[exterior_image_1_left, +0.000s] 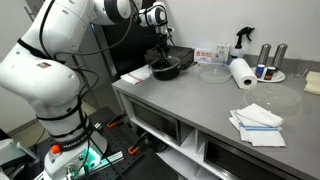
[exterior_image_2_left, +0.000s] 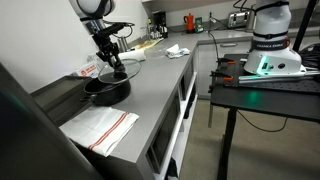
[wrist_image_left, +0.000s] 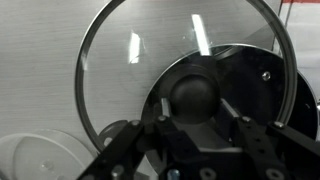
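Note:
A clear glass lid (wrist_image_left: 84, 70) with a dark rim and a round black knob (wrist_image_left: 195, 98) fills much of the wrist view. My gripper (exterior_image_2_left: 118, 74) is shut on the knob, high at the far end of the counter. Beneath the lid is a black pot (exterior_image_2_left: 107, 93), partly seen through the glass. The lid is off-centre over the pot, its rim reaching past the pot's edge over the counter. In exterior view 1 the pot (exterior_image_1_left: 172, 72) stands at the back left; the lid there is hard to make out.
Beside the pot lies a white cloth with red stripes (exterior_image_2_left: 100, 127). A clear bowl (exterior_image_1_left: 214, 73) and a paper towel roll (exterior_image_1_left: 242, 73) stand to its right in exterior view 1. The middle of the counter (exterior_image_1_left: 195, 100) is clear.

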